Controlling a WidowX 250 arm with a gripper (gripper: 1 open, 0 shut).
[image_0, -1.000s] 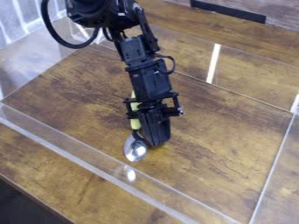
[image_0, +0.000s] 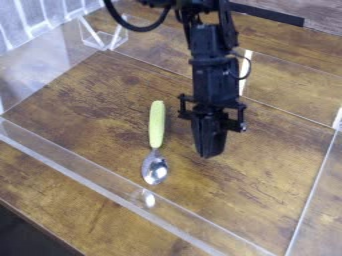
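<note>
The black arm comes down from the top of the view to my gripper (image_0: 206, 152), which hangs low over the wooden surface, right of a spoon with a pale yellow-green handle (image_0: 156, 123). The gripper looks shut, with nothing visible between its fingers. The silver bowl of the spoon (image_0: 154, 170) lies just below its yellow-green handle, left of and lower in view than the fingertips.
A white strip (image_0: 243, 68) lies behind the arm at the right. Clear panels border the wooden area (image_0: 80, 90) along the near edge and right side. A white rack (image_0: 104, 32) stands at the top left. Wood left and right of the spoon is clear.
My gripper has moved right and up in view, away from the spoon, which is now uncovered. The spoon appears to lie where it was.
</note>
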